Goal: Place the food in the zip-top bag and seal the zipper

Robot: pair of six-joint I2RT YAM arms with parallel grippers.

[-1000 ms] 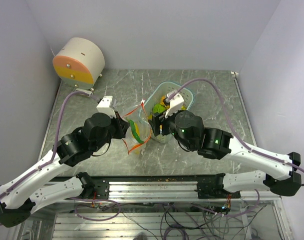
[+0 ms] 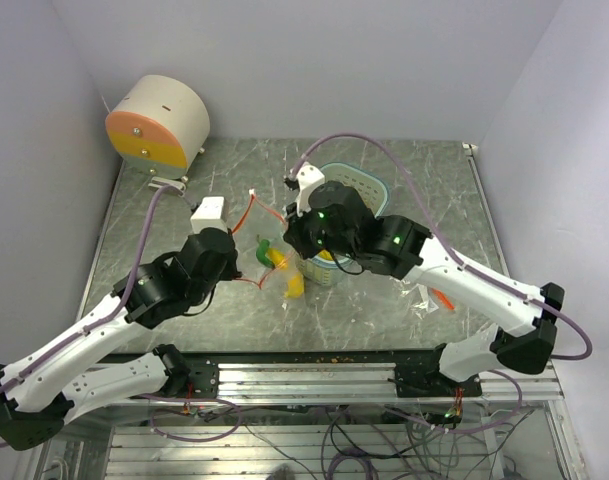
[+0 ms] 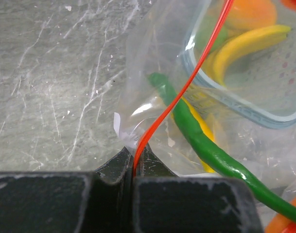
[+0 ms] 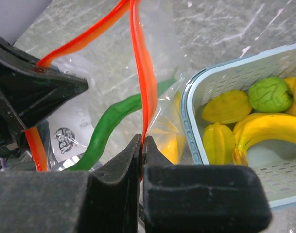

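Note:
The clear zip bag with red zipper (image 4: 72, 34) holds a long green vegetable (image 3: 196, 131) and some yellow food (image 4: 169, 145). My left gripper is shut on one side of the bag's zipper. My right gripper is shut on the other side, where the red strip runs down into its tips, spreading the bag between them. Beside the bag the basket (image 4: 196, 77) holds bananas (image 4: 269, 128), a green round item (image 4: 269, 94) and other yellow pieces.
A cream drum-like object (image 2: 157, 125) stands at the back left. An orange strip (image 2: 442, 298) lies on the counter at the right. The front of the counter and its far left are clear. Walls border both sides.
My right gripper has moved up and left from over the basket's front and is now on the bag's edge. My left gripper has shifted slightly left and down, carrying the bag with it.

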